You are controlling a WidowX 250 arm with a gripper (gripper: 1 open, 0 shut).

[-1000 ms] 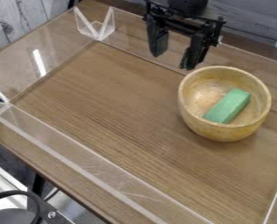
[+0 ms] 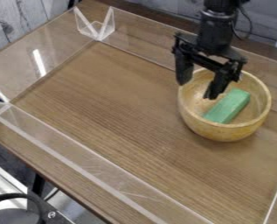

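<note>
My gripper (image 2: 208, 66) reaches down from the top over a round tan bowl (image 2: 204, 127), its dark fingers open at the bowl's back left rim. A green block (image 2: 228, 108) lies in the right part of the bowl. Nothing shows between the fingers.
The wooden table (image 2: 93, 105) is largely clear on the left and front. A small clear plastic object (image 2: 95, 26) stands at the back left. Dark cables lie at the lower left beyond the table's edge.
My gripper has come forward and down toward the bowl, and slightly right. The bowl and green block look to be in the same place.
</note>
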